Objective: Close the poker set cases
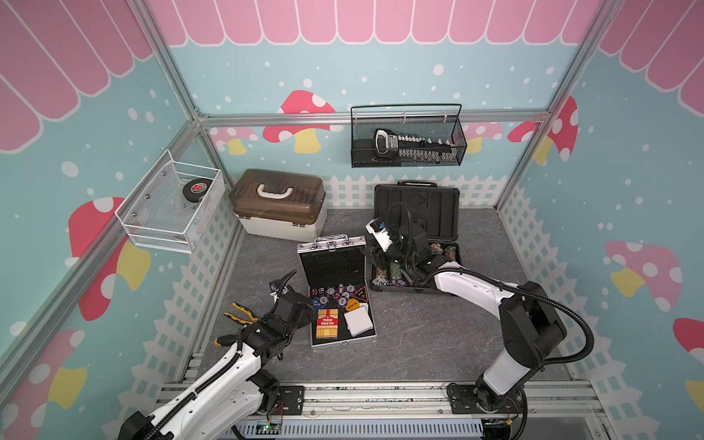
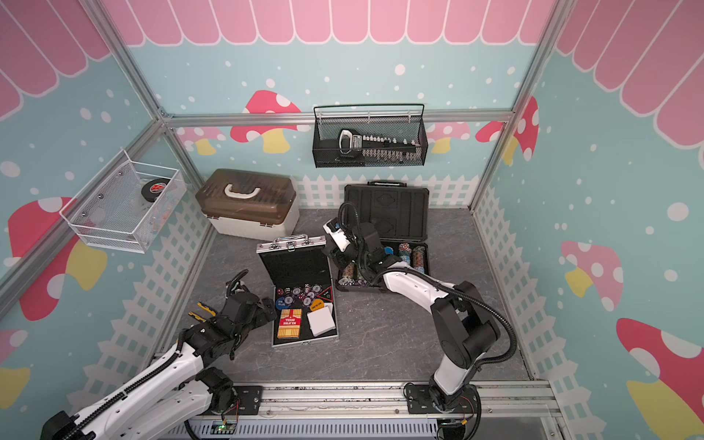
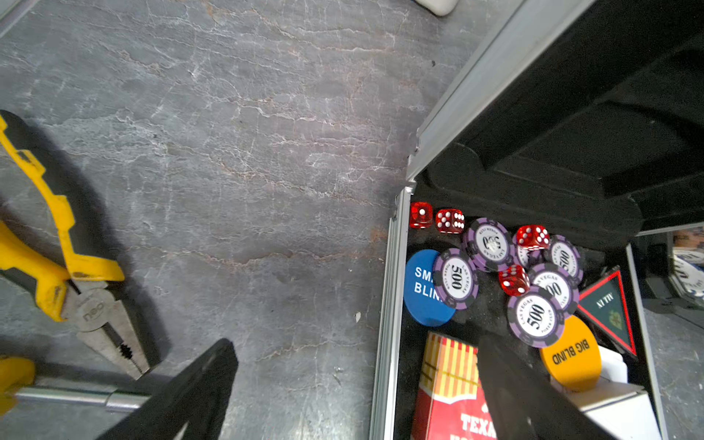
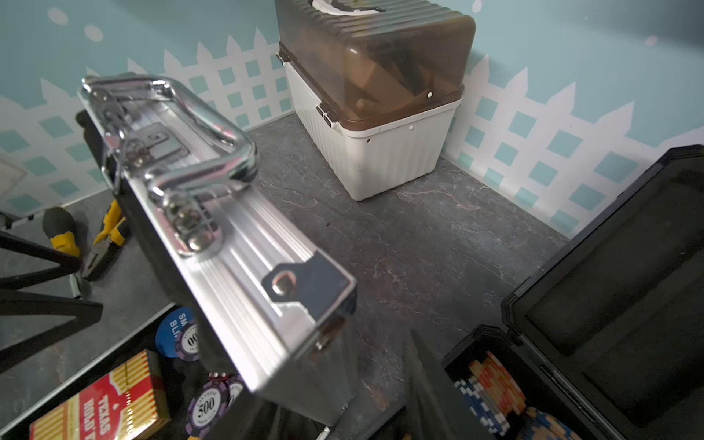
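Observation:
The silver poker case stands open in the top left view, its lid [image 1: 333,269] raised at the back. Cards, chips and dice lie in its base [image 1: 322,344]. To its right the black poker case is open too, lid [image 1: 437,209] upright and chips in its base [image 1: 392,287]. My left gripper is open at the silver case's left edge, one finger over the table and the other above the red card pack [image 3: 458,396]. My right gripper has its fingers apart near the corner of the silver lid [image 4: 249,256]; contact cannot be told.
Pliers [image 3: 102,315] and a yellow-handled tool [image 3: 18,374] lie left of the silver case. A brown-lidded toolbox [image 1: 280,205] stands behind it. Wire baskets [image 1: 407,139] hang above. The table's right front is clear.

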